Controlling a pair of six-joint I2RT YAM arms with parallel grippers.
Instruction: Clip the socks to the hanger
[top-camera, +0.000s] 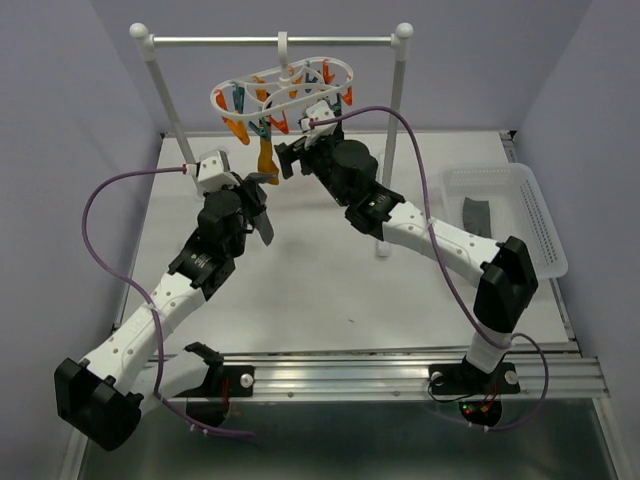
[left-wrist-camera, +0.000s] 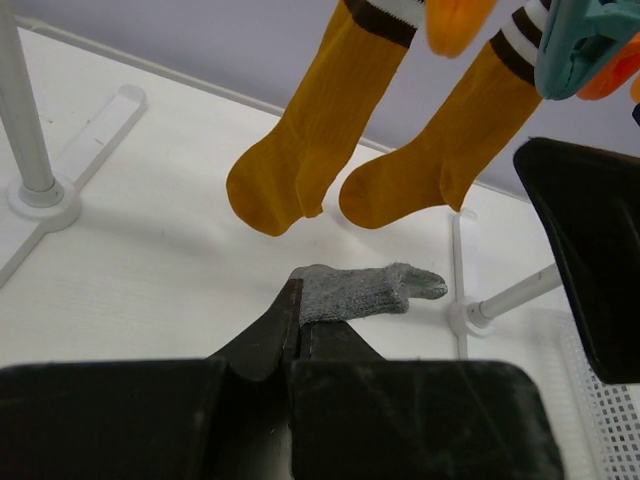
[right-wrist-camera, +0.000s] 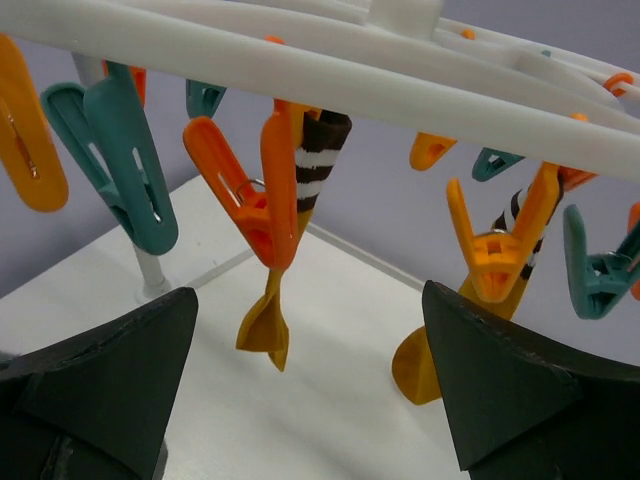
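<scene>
My left gripper is shut on a grey sock (left-wrist-camera: 360, 290), held below and left of the hanger (top-camera: 282, 85). Two mustard socks with striped cuffs (left-wrist-camera: 310, 120) hang from the hanger's clips. My right gripper (top-camera: 298, 160) stands open just under the hanger's front right, facing orange and teal clips (right-wrist-camera: 250, 200), with nothing between its fingers.
A white plastic basket (top-camera: 530, 230) at the right holds a grey item (top-camera: 476, 218). The white stand's posts (top-camera: 393, 110) rise on both sides. The middle of the table is clear.
</scene>
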